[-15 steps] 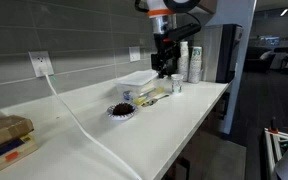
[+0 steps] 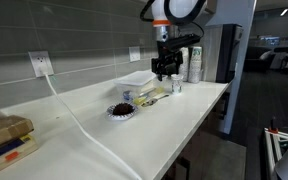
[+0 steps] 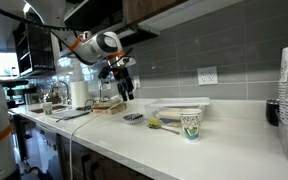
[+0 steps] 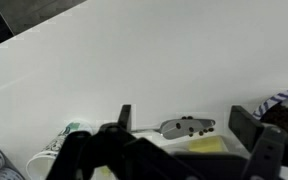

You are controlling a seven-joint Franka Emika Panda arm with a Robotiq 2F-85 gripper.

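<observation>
My gripper [image 2: 168, 72] hangs over the white counter, fingers parted and empty. In the wrist view its two dark fingers [image 4: 246, 127] frame a grey-handled utensil [image 4: 187, 128] lying on the counter, with something yellow [image 4: 208, 145] behind it. The bowl of dark contents [image 4: 287, 117] sits at the right edge, its rim striped blue and white. A patterned white cup [image 4: 46, 160] stands at the lower left, and its full shape shows in exterior view 2 as the cup [image 3: 191, 124]. The gripper is above these things, apart from them.
Behind the bowl is a clear plastic container [image 2: 136, 81]. Cup stacks [image 2: 195, 66] rise at the far end. A white cable [image 2: 74, 118] crosses the counter, and boxes [image 2: 6, 136] sit at its near left. The counter's middle [image 2: 124, 155] is clear.
The arm's upper part has shifted slightly. My gripper has moved a little lower over the counter. The objects have not moved.
</observation>
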